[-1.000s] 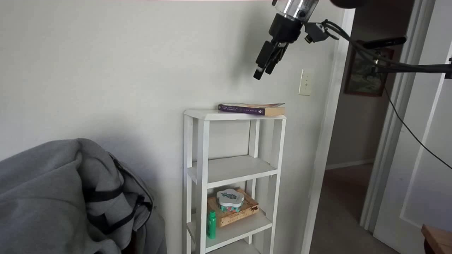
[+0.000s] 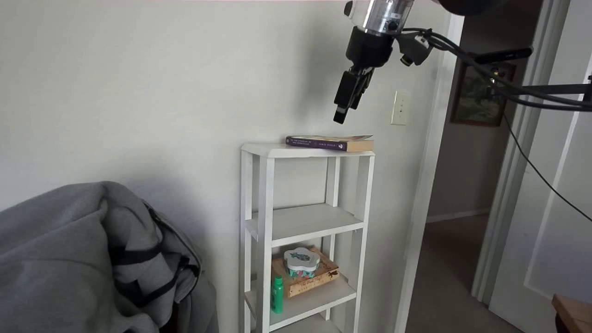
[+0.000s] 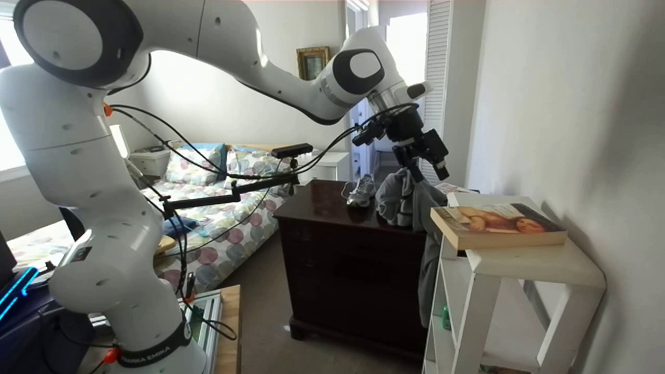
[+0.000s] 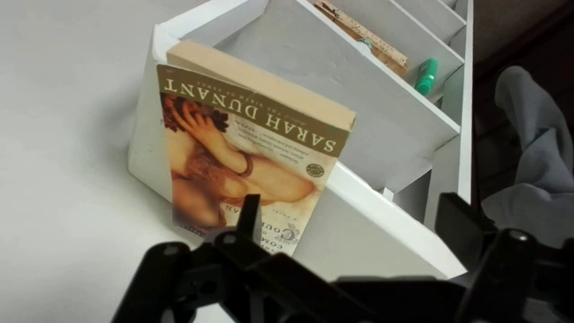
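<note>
A thick paperback book [image 2: 317,144] with a purple spine lies flat on top of the white shelf unit [image 2: 255,149]. Its cover faces up in the wrist view, where the book [image 4: 236,156] shows a painted figure and the name Sarah Dunant. Above the book, clear of it, my gripper [image 2: 347,111] points down at a tilt. Its two black fingers stand wide apart in the wrist view, the left fingertip [image 4: 249,215] overlapping the lower part of the cover in the picture. Nothing is between the fingers of the gripper.
Lower on the shelf unit are a green bottle [image 2: 277,295], a wooden box [image 2: 311,283] and a white tin [image 2: 302,260]. A wall runs close along the unit. A dark dresser [image 3: 349,268] with a grey garment [image 3: 408,199] and a shoe [image 3: 361,191] stands nearby. The middle shelf is empty.
My gripper has come down somewhat toward the shelf top and hangs at a steeper angle. The book and the things on the lower shelf have stayed in place.
</note>
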